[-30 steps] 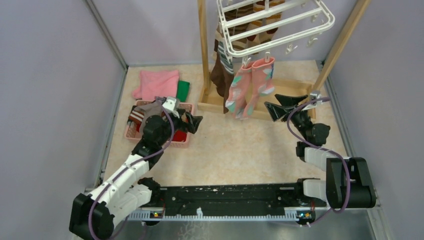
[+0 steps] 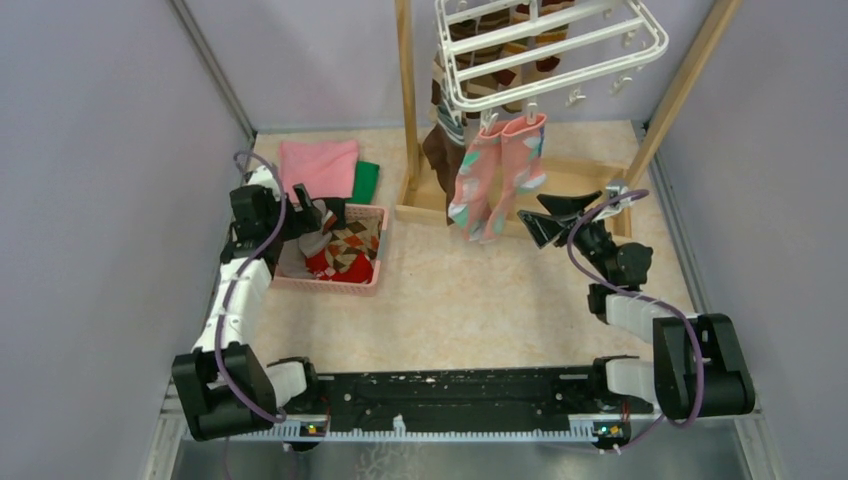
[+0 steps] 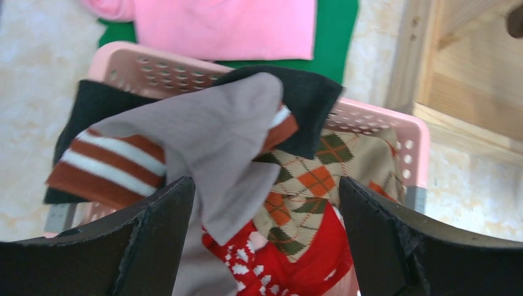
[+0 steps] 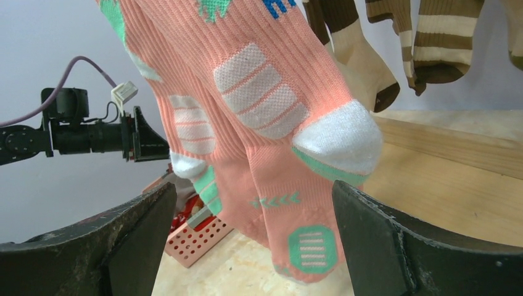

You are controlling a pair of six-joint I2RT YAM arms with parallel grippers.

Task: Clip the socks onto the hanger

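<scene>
Two pink socks with white and green patches hang from clips at the near edge of the white hanger. Other striped and brown socks hang farther back on it. My right gripper stands open beside the pink socks, nothing between its fingers. Over the pink basket my left gripper is open and empty. Below it in the left wrist view lie a grey sock, a brown-and-white striped piece, an argyle sock and red socks.
Behind the basket lie a pink cloth and a green cloth. The hanger's wooden stand has a base and upright posts. Bare clips show on the hanger's right. The front middle of the table is clear.
My left arm has swung left and back, from the basket's right side to over its left part. The hanger and its socks sway slightly. My right arm has barely shifted.
</scene>
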